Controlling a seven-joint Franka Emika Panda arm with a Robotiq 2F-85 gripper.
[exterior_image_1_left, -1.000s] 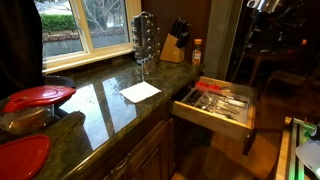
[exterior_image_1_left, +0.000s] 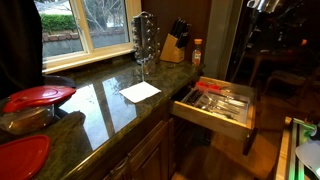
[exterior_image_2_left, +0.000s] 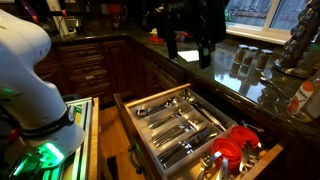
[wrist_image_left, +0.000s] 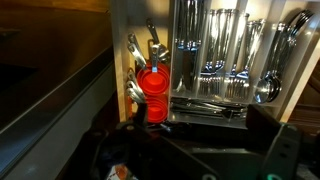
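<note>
In the second exterior view my gripper (exterior_image_2_left: 190, 50) hangs above the open drawer (exterior_image_2_left: 150, 150), its dark fingers apart and nothing seen between them. The wrist view looks down on the same drawer, with my gripper open along the bottom edge. Forks (wrist_image_left: 212, 60) and spoons (wrist_image_left: 268, 85) fill the tray on the right there. Red measuring cups (wrist_image_left: 154, 82) lie in the left compartment among metal utensils. From the first exterior view, the drawer (exterior_image_1_left: 218, 122) stands pulled out beneath the counter.
A white sheet (exterior_image_1_left: 140, 91) lies on the dark counter (exterior_image_1_left: 100, 115). Behind it stand a spice rack (exterior_image_1_left: 146, 38), a knife block (exterior_image_1_left: 174, 45) and a bottle (exterior_image_1_left: 197, 52). A red-lidded dish (exterior_image_1_left: 40, 97) sits at the left.
</note>
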